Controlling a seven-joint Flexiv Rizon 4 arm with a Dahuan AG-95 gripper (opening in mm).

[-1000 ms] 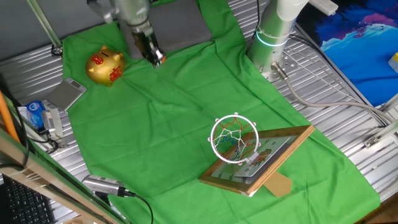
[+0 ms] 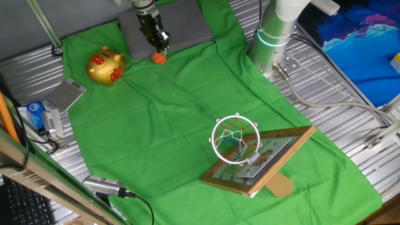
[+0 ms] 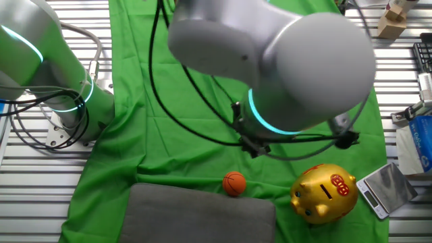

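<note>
A small orange basketball (image 2: pixel 159 59) rests on the green cloth by the front edge of the grey pad. My dark gripper (image 2: pixel 164 51) hangs right by it in exterior view 1, its tip overlapping the ball's upper edge. From exterior view 2, the ball (image 3: pixel 234 183) shows uncovered, while the arm hides most of the gripper (image 3: pixel 254 146). Whether the fingers are open or shut is too small to make out, and contact with the ball is unclear. A toy hoop (image 2: pixel 235 139) with a white rim and net is fixed to a wood-framed board (image 2: pixel 284 149) leaning on a stand.
A golden piggy bank (image 2: pixel 105 66) stands left of the ball, with a small scale (image 2: pixel 67 95) beyond it. The grey pad (image 2: pixel 187 28) lies behind the ball. A camera (image 2: pixel 105 186) sits at the cloth's near left edge. Mid-cloth is clear between ball and hoop.
The gripper has shifted toward the grey pad in exterior view 1, leaving more of the ball visible than a second ago. Ball, hoop and piggy bank look unmoved.
</note>
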